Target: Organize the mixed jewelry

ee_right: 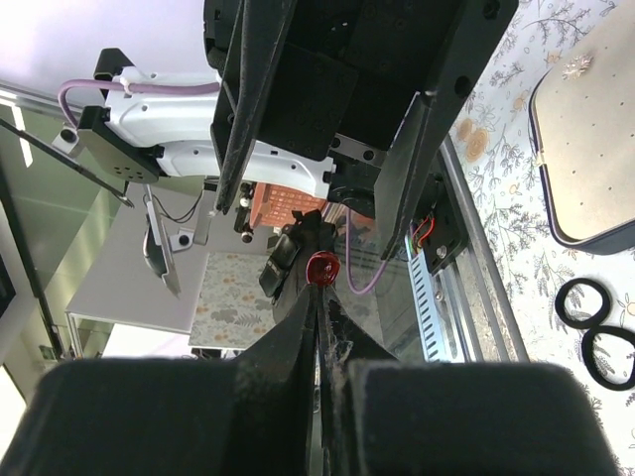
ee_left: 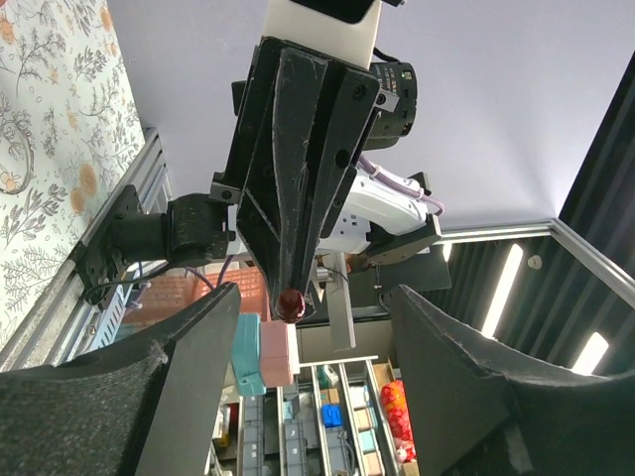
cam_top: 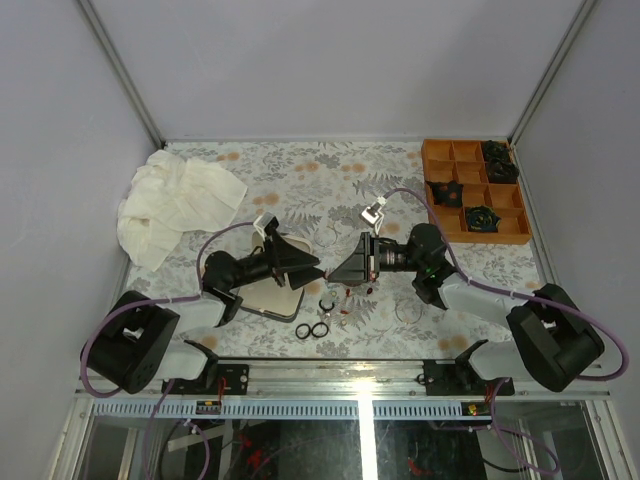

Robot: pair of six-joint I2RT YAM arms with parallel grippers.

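Note:
My right gripper is shut with a small red ring-shaped piece [ee_right: 322, 268] at its fingertips. In the left wrist view, this red piece [ee_left: 291, 305] shows as a dark red round end at the tip of the right gripper, in the gap between the left fingers. My left gripper [cam_top: 320, 275] faces it almost tip to tip, its fingers apart on either side. I cannot tell whether they touch it. Small jewelry pieces [cam_top: 347, 303] and two black rings [cam_top: 312, 330] lie on the patterned table. At the back right stands the orange-brown compartment organizer [cam_top: 484, 239], with dark items in some compartments.
Beneath the left arm lies a beige tray [cam_top: 270, 300]; a sparkly piece [ee_right: 576, 66] rests on it. A white cloth [cam_top: 175, 205] is crumpled at the back left. The table's back middle is largely free.

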